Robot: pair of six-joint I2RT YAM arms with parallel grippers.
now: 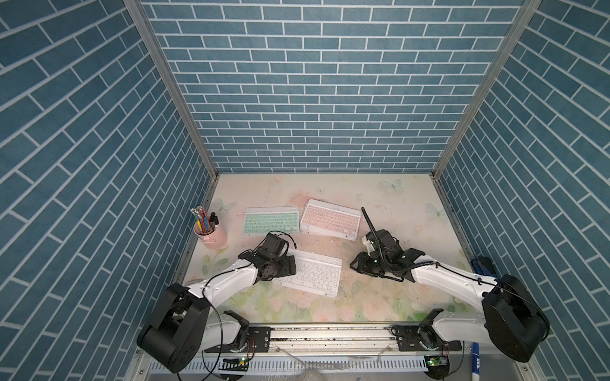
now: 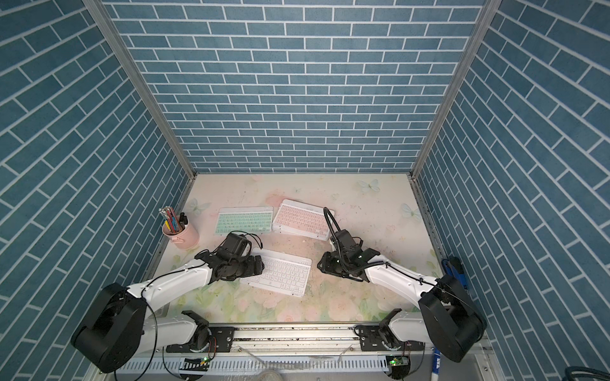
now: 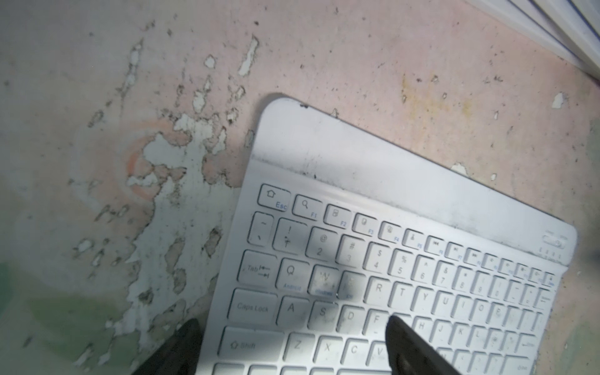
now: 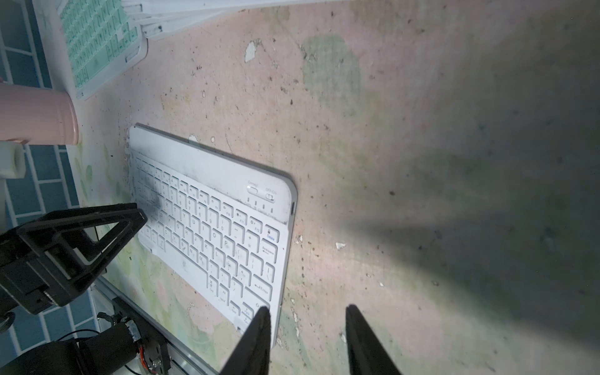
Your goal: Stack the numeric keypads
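Note:
A white keypad (image 1: pixel 314 274) lies flat and slightly turned on the near middle of the table. Over its left end hovers my left gripper, fingers apart, with keys visible between them and nothing gripped. Just off the keypad's right end, my right gripper has its fingers parted over bare table. Behind, a pink keypad (image 1: pixel 331 219) is at the centre; in the left wrist view white layered edges (image 3: pixel 550 28) show at the upper right corner. Left of the pink one lies a green keypad (image 1: pixel 271 221), flat on the table.
A pink cup (image 1: pixel 214 237) of pencils stands at the table's left edge. Blue-handled tools (image 2: pixel 455 271) hang or lie by the right edge. The right side and the far strip of the table (image 1: pixel 406 203) are otherwise free.

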